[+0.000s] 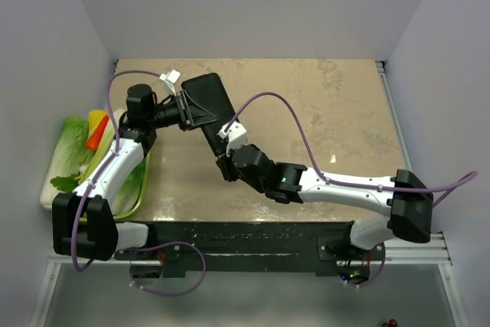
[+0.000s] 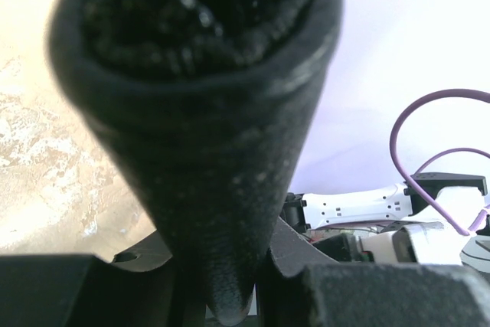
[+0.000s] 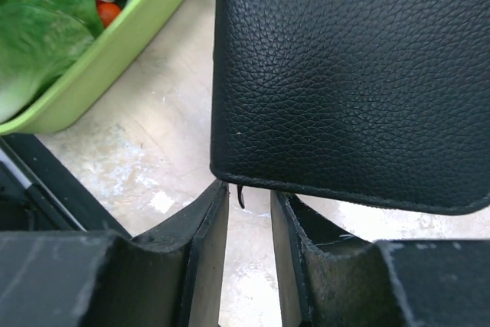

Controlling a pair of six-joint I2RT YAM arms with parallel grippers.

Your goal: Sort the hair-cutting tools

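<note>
A long black leather case (image 1: pixel 210 96) is held up at a slant over the table in the top view. My left gripper (image 1: pixel 202 117) is shut on its side. In the left wrist view the dark case (image 2: pixel 207 128) stands between the fingers, its open end facing the camera. My right gripper (image 1: pixel 223 163) is at the lower end of the case. In the right wrist view its fingers (image 3: pixel 208 227) stand apart beneath the leather's bottom corner, with a thin dark strip (image 3: pixel 240 196) showing in the gap. What the case contains cannot be made out.
A green basket (image 3: pixel 130 40) of vegetables stands at the table's left, beside my left arm. Bare tabletop (image 1: pixel 337 105) spreads across the middle and right. My right arm crosses the front part of the table.
</note>
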